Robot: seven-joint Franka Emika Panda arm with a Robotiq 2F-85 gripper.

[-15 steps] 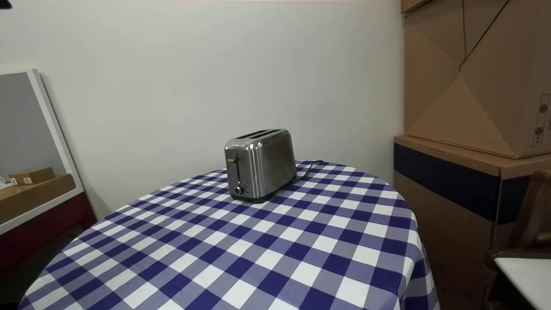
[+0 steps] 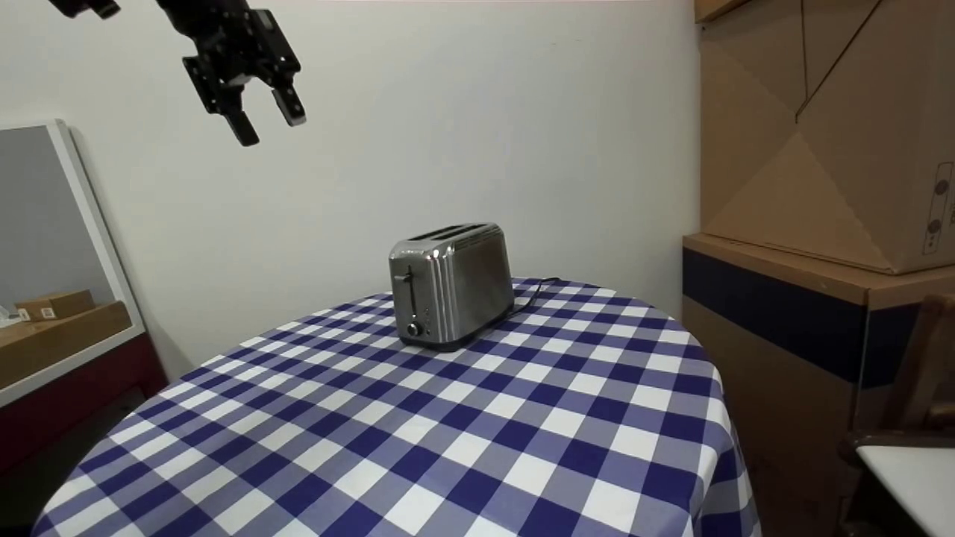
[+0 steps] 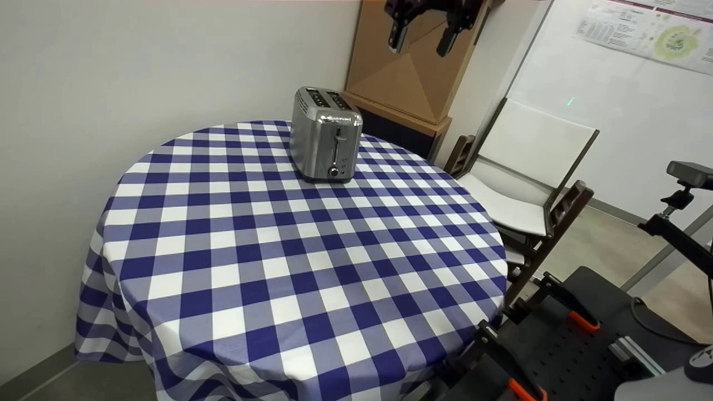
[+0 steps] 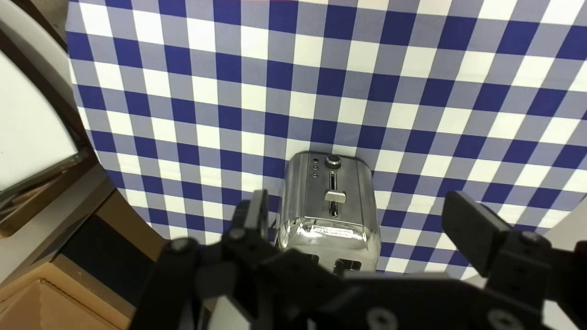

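A silver toaster [image 2: 452, 288] with two long slots stands upright on the checkered table. Its lever [image 4: 335, 196] and round knob [image 4: 333, 160] show on the narrow end; in exterior view 2 the lever sits high on its track. High above the table, well clear of the toaster, hangs my gripper [image 2: 268, 131], its fingers spread with nothing between them. From the wrist, the toaster's lever end appears between the open fingers but far below them, and the gripper body hides its rear part.
Blue-and-white cloth covers the round table [image 3: 267, 267], bare apart from the toaster and its black cord [image 2: 539, 291]. A wall is close behind. Cardboard boxes [image 2: 779, 170] and a white chair [image 3: 521, 200] stand beyond the table's edge.
My gripper has come into exterior view 1 from the upper left, moving right and over toward the table. The toaster has not moved.
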